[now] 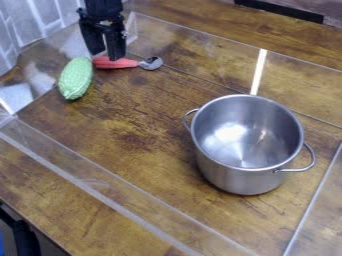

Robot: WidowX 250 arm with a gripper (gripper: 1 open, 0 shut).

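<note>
My black gripper (104,48) hangs at the top left, just above a red-handled utensil (118,63) with a metal head, lying on the wooden table. A pale green corn cob or gourd-like vegetable (75,78) lies just left of it. A steel pot (247,150) with two handles stands empty at the right. I cannot tell whether the gripper is open or shut.
Clear plastic sheets edge the wooden table (120,150) on the left, back and right. The middle of the table, left of the pot, is clear.
</note>
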